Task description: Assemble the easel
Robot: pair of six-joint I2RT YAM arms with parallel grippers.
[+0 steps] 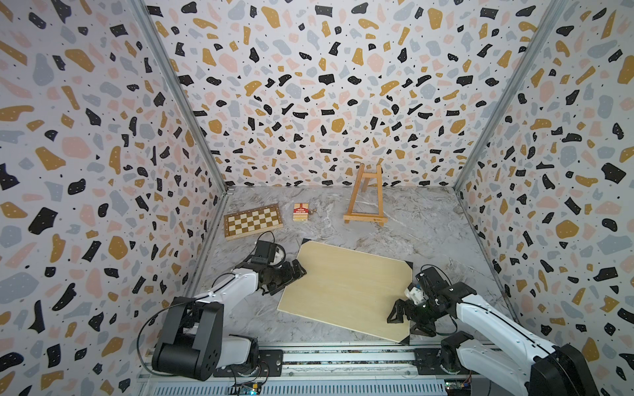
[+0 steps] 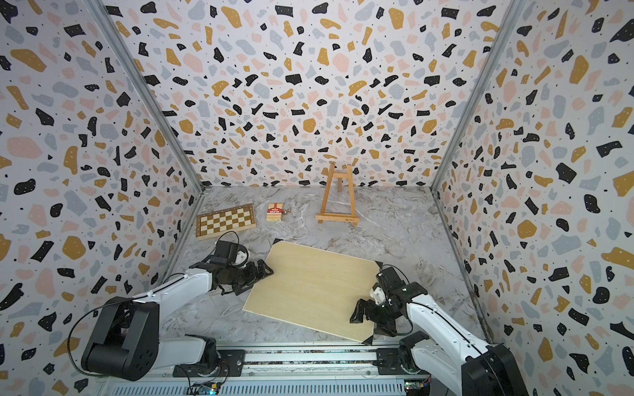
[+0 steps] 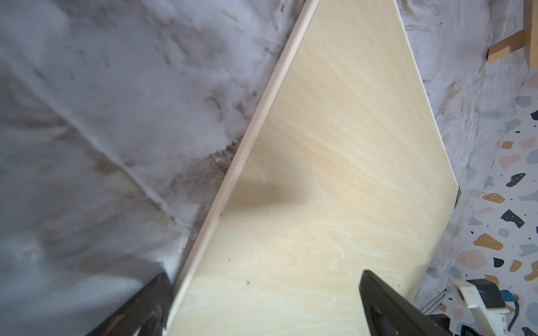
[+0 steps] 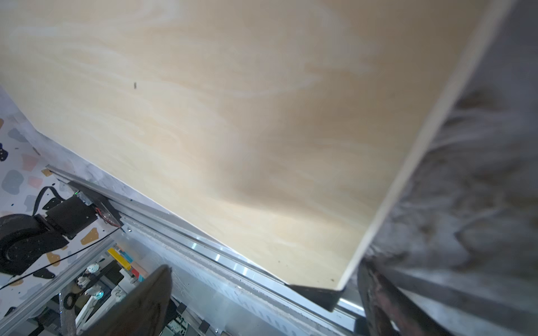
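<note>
A wooden easel frame (image 1: pixel 363 216) stands upright at the back right of the marble floor. A large pale board (image 1: pixel 346 290) with dark corners lies flat in the foreground. My left gripper (image 1: pixel 296 269) is open low over the board's left edge, whose raised rim (image 3: pixel 245 151) runs between its fingers in the left wrist view. My right gripper (image 1: pixel 396 313) is open over the board's right side near the front; in the right wrist view the board's near corner (image 4: pixel 325 268) appears between and beyond its fingertips. Whether either touches the board is unclear.
A checkered board (image 1: pixel 253 220) lies at the back left, with a small red-and-cream box (image 1: pixel 300 211) beside it. The floor right of the easel is clear. An aluminium rail (image 1: pixel 346 349) runs along the front edge, and patterned walls enclose three sides.
</note>
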